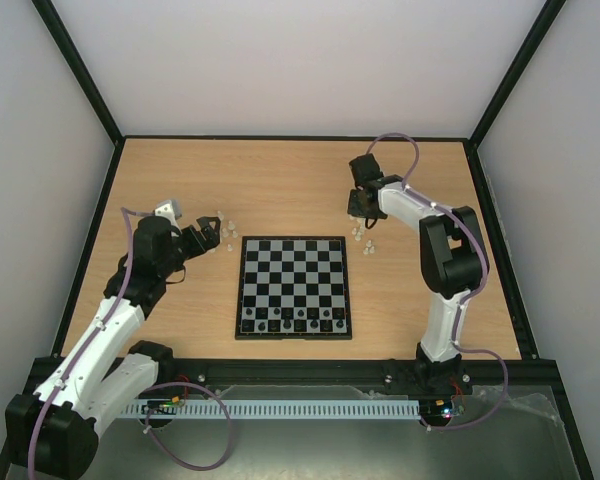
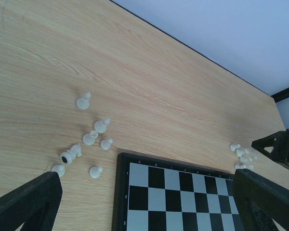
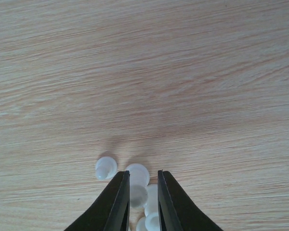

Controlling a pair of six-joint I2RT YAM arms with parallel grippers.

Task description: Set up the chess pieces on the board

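The chessboard (image 1: 292,277) lies at the table's centre, dark pieces (image 1: 300,325) on its near rows. White pieces (image 2: 100,126) lie or stand left of it, others (image 1: 369,247) to its right. My left gripper (image 1: 212,232) is open above the left group, nothing between its fingers. At the right group my right gripper (image 1: 356,210) hangs low, fingers parted; in the right wrist view a translucent white piece (image 3: 138,196) shows between and just beyond its fingertips, and whether they touch it I cannot tell.
The back of the wooden table (image 1: 250,170) is clear, with walls around it. The board's raised dark rim stands between the two groups of pieces.
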